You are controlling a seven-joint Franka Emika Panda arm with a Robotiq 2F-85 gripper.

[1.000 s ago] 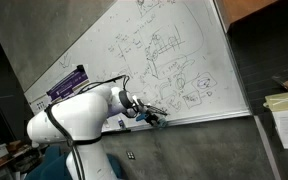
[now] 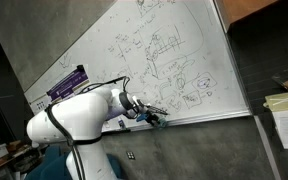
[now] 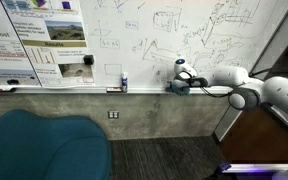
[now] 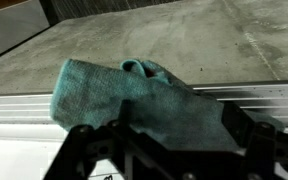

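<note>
A teal cloth (image 4: pixel 134 105) lies on the whiteboard's metal ledge (image 4: pixel 24 108), filling the middle of the wrist view. Black fingers of my gripper stand apart at either side, with the cloth between and below them. How firmly they touch it cannot be told. In exterior view 1 the cloth (image 2: pixel 158 122) shows as a small patch at the board's lower edge, beside the gripper (image 2: pixel 149 115). Exterior view 2 has the gripper (image 3: pixel 180 82) in front of the whiteboard (image 3: pixel 154 45), which carries many drawn lines; the cloth is mostly hidden there.
A small bottle (image 3: pixel 124 80) and a dark eraser-like block (image 3: pixel 88 60) are on or by the board, left of the arm. A teal chair (image 3: pixel 49 140) stands at lower left. Boxes (image 2: pixel 284 103) sit at the lower left of exterior view 1. Below the ledge the wall has a power outlet.
The arm and gripper stay in nearly the same place at the ledge. No clear movement of the cloth shows.
</note>
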